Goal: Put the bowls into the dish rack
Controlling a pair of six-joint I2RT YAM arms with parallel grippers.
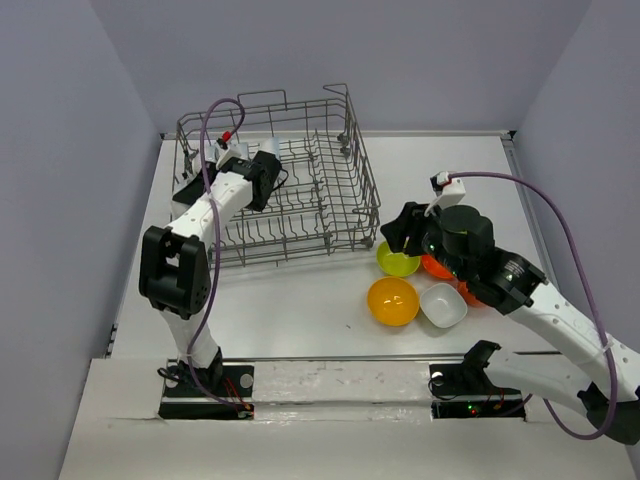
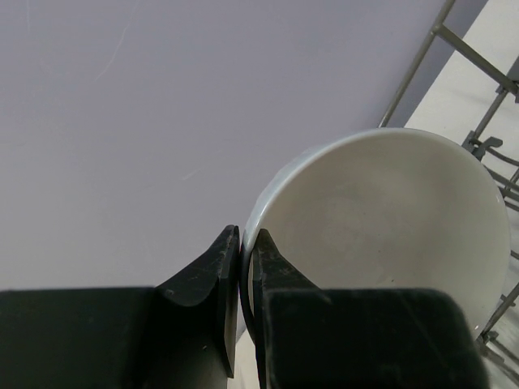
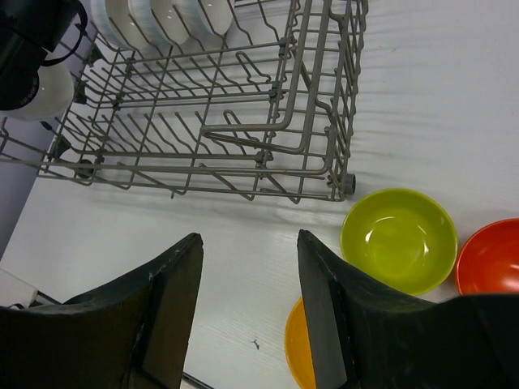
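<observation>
A white bowl (image 2: 389, 219) has its rim pinched by my left gripper, which is shut on it. The right wrist view shows this white bowl (image 3: 55, 91) tilted at the left side of the dish rack (image 3: 235, 172). Three other white bowls stand on edge in the rack, the nearest being a white bowl (image 3: 209, 14). My right gripper is open and empty, above the table in front of the rack. On the table lie a green bowl (image 3: 401, 243), an orange bowl (image 1: 393, 302), a white bowl (image 1: 443, 306) and red bowls (image 1: 436, 267).
Tines in the rack's middle and right (image 1: 300, 200) hold nothing. Its raised wire corner (image 3: 312, 89) stands close to the green bowl. The table (image 1: 300, 310) is bare left of the orange bowl, and grey walls (image 1: 60, 200) enclose the sides.
</observation>
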